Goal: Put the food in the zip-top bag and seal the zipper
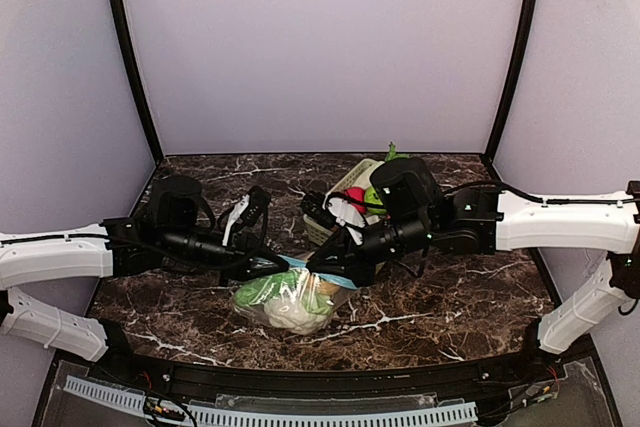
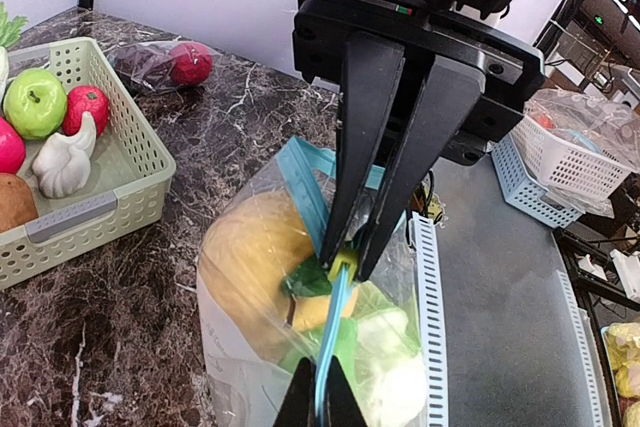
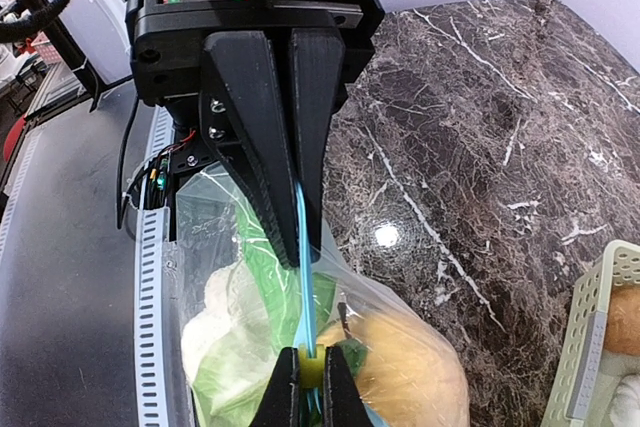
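A clear zip top bag (image 1: 325, 319) with a blue zipper strip (image 2: 332, 332) hangs between the two grippers. Through its film show a green leafy item (image 1: 262, 290), a white one (image 1: 293, 316) and a tan rounded one (image 2: 255, 257). My left gripper is shut on the blue strip near one end of the mouth. Close beside it, my right gripper is shut on a small yellow slider (image 3: 311, 369) that sits over the strip. From the slider to the left fingers (image 3: 250, 147) the strip runs taut. Whether its two sides are pressed together cannot be told.
Behind the right arm stands a pale green basket (image 2: 140, 182) holding a green apple (image 2: 35, 104), red items and a white garlic-like piece (image 2: 66, 159). A red item in clear plastic (image 2: 190, 63) lies beyond it. The marbled table (image 1: 470, 322) is bare at the front right.
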